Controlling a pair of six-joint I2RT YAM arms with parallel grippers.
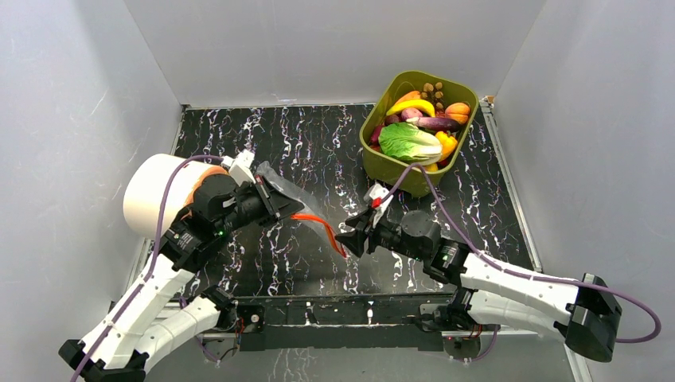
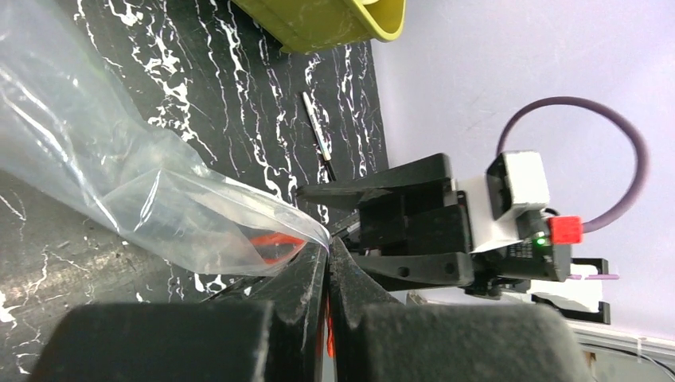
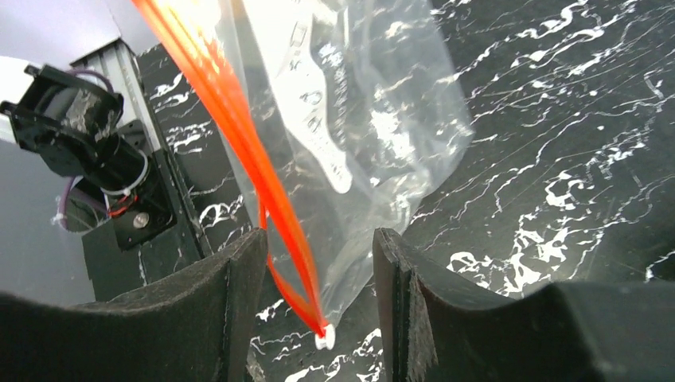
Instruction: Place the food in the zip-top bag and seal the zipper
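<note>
The clear zip top bag (image 1: 296,191) hangs from my left gripper (image 1: 296,212), which is shut on its film edge; the left wrist view shows the film (image 2: 183,199) running in between the fingertips. Its orange zipper strip (image 3: 247,135) slants down in the right wrist view to a small white end piece (image 3: 325,338). My right gripper is open, and the strip's lower end shows between its fingers without being clamped. Mixed food, including a green lettuce (image 1: 407,143), a yellow banana (image 1: 411,107) and a purple eggplant (image 1: 434,123), lies in the bin.
The olive-green bin (image 1: 386,169) stands at the back right. A white roll (image 1: 153,193) is at the left wall, behind the left arm. One marker pen (image 2: 316,125) lies on the dark marbled table (image 1: 239,263), whose middle is mostly bare.
</note>
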